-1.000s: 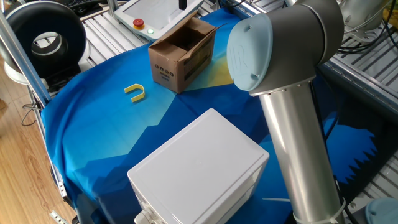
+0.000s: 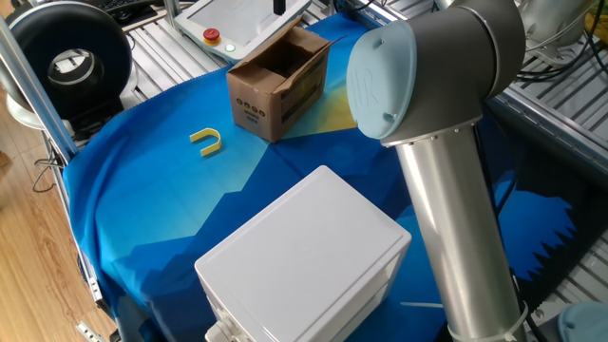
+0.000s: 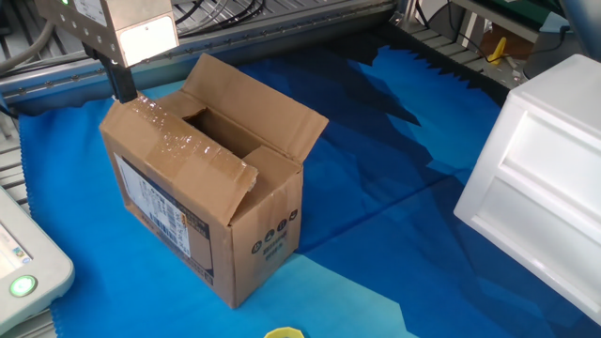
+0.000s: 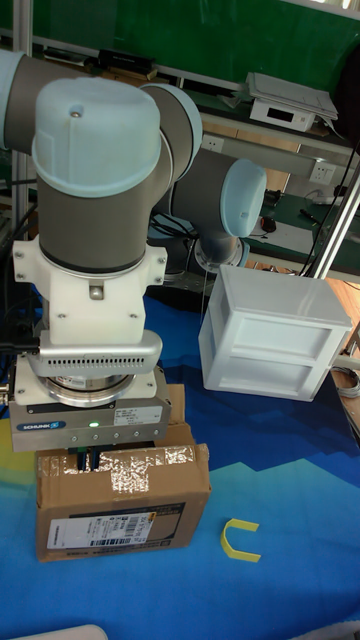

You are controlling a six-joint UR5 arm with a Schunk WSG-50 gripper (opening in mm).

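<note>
An open cardboard box (image 3: 174, 202) stands upright on the blue cloth, its flaps spread outward and tape across the near one. At the far left end of that box in exterior view 2, my gripper (image 3: 125, 94) points down, with one dark finger (image 3: 120, 80) beside the taped flap. In exterior view 3, the gripper body (image 4: 91, 414) hangs right above the box, and its fingertips are partly hidden behind the flap. Whether the fingers are open or shut does not show. A yellow U-shaped piece (image 2: 206, 142) lies flat on the cloth beside the box.
A white drawer unit (image 2: 304, 256) stands on the cloth, well apart from the box. Behind the box in exterior view 1 is a tablet-like panel with a red button (image 2: 211, 36). The cloth (image 2: 142, 171) around the yellow piece is clear.
</note>
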